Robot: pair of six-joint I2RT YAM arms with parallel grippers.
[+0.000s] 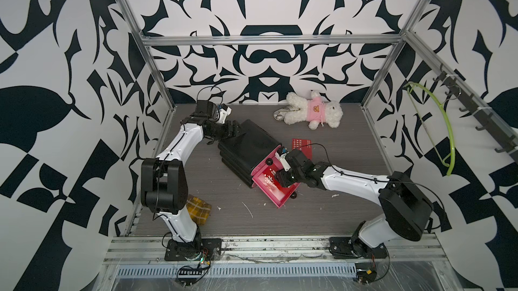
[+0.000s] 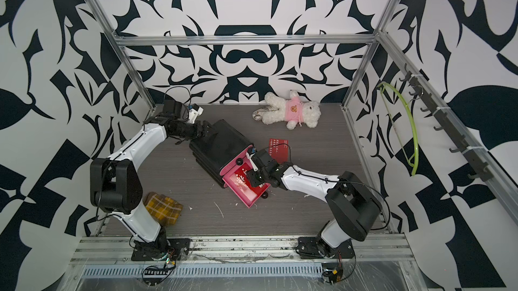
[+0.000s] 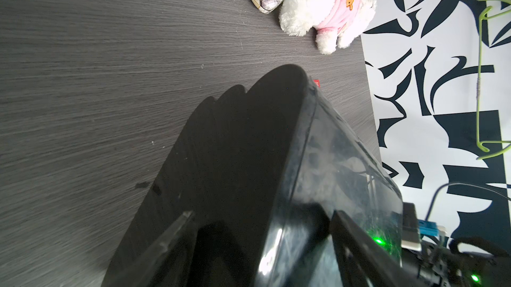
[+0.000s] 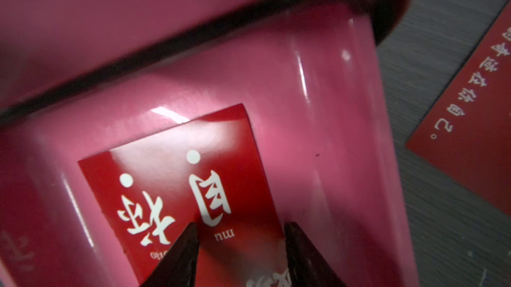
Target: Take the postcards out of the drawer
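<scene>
The pink drawer [image 1: 279, 200] stands pulled out of the black cabinet [image 1: 249, 138]. Inside it lies a red postcard [image 4: 234, 180] with white characters. Over this card my right gripper stands open, its fingers spread above the printed face; contact cannot be told. A second red postcard [image 1: 303, 148] rests on the table beside the drawer. My left gripper is shut on the far left part of the black cabinet, a finger [image 3: 354, 239] on either side of the edge.
A white teddy in pink [image 1: 316, 110] lies at the back right beside a small patterned object [image 1: 280, 113]. Yellow plaid cloth [image 1: 198, 210] sits near the left arm's base. Table at the front middle and right is mostly clear.
</scene>
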